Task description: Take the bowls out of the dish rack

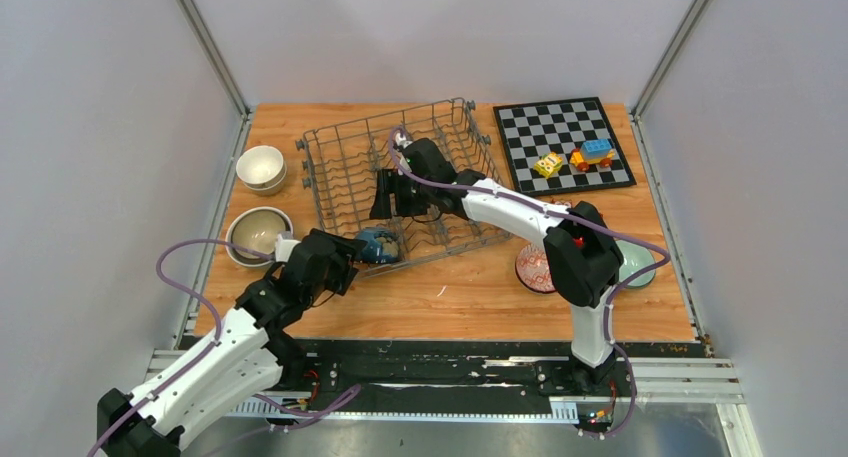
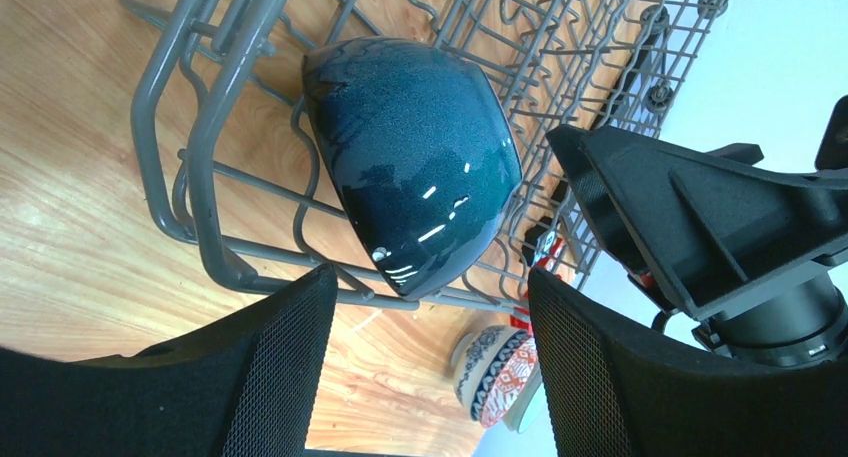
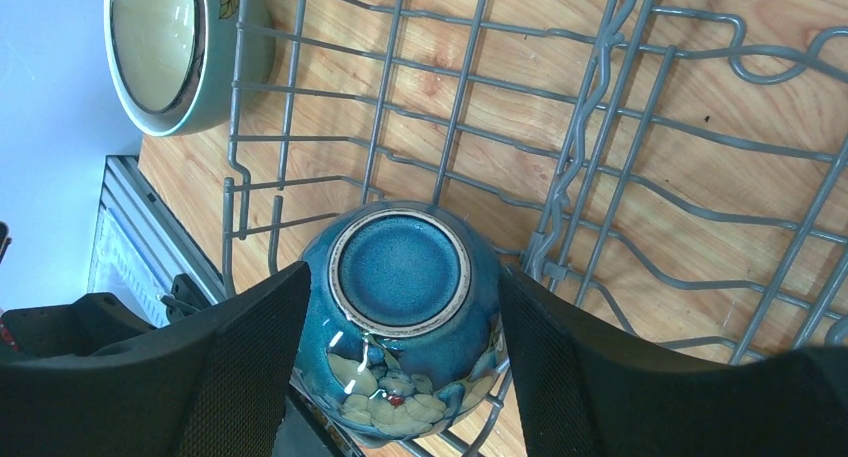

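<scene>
A glossy blue bowl (image 1: 380, 245) with painted flowers lies tipped in the near left corner of the grey wire dish rack (image 1: 345, 142). In the left wrist view, the bowl (image 2: 420, 157) sits beyond the parted fingertips of my left gripper, at the rack's outer rail. My right gripper (image 1: 388, 213) is over the rack above the bowl. From the right wrist view, the bowl's ringed foot (image 3: 400, 267) shows between open fingers; whether they touch it I cannot tell.
At left on the table stand white bowls (image 1: 262, 165) and a beige bowl (image 1: 258, 235). A red-patterned bowl (image 1: 535, 272) and a green bowl (image 1: 637, 261) are at right, partly behind my right arm. A chessboard (image 1: 545, 127) carries toy vehicles. Front-middle table is clear.
</scene>
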